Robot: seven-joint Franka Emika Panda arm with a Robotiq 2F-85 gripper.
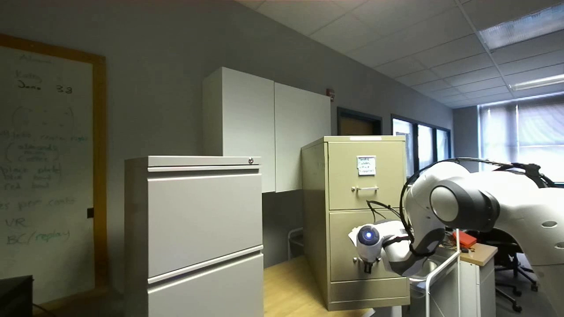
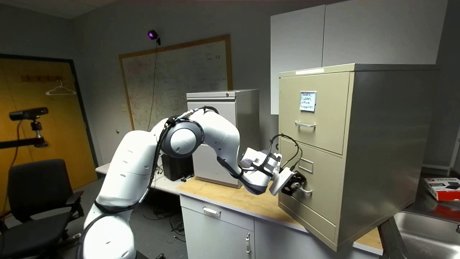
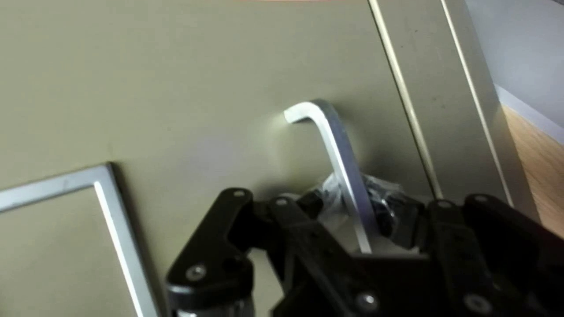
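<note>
The tan filing cabinet [image 2: 317, 149] has two drawers, and both fronts sit flush. My gripper is at the lower drawer's silver handle [image 3: 338, 145], with one finger on each side of the bar. It is shut on the handle, and crumpled clear film on the fingertips [image 3: 330, 195] presses against the metal. The handle's curved upper end in the wrist view is free of the fingers; its other end is hidden behind the gripper. In exterior view 2 the hand [image 2: 282, 179] is tilted towards the lower drawer.
A grey cabinet [image 2: 213, 142] stands to the left on the same wooden counter [image 2: 224, 196], with bare counter between the two. A sink [image 2: 427, 233] and a red-and-white box [image 2: 444, 188] lie right of the tan cabinet. Wall cupboards [image 1: 301, 137] hang above.
</note>
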